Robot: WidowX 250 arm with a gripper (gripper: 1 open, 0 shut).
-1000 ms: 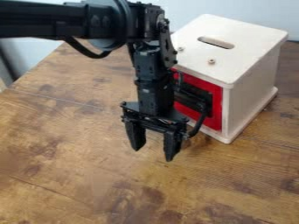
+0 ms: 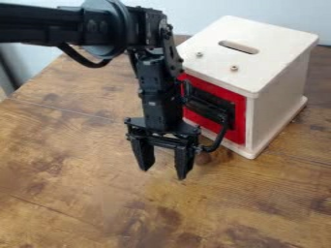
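My black gripper (image 2: 163, 165) points straight down over the wooden table, in front of a light wooden box (image 2: 272, 116). Its two fingers stand apart, open, with nothing visible between them. The box has a slot (image 2: 239, 47) on top, small knobs on the upper face and a red front panel (image 2: 234, 133), which the wrist and a cable partly hide.
Bare brown tabletop (image 2: 91, 203) lies clear to the left and in the foreground. The table's back edge and a pale wall are at the upper left.
The box has not moved.
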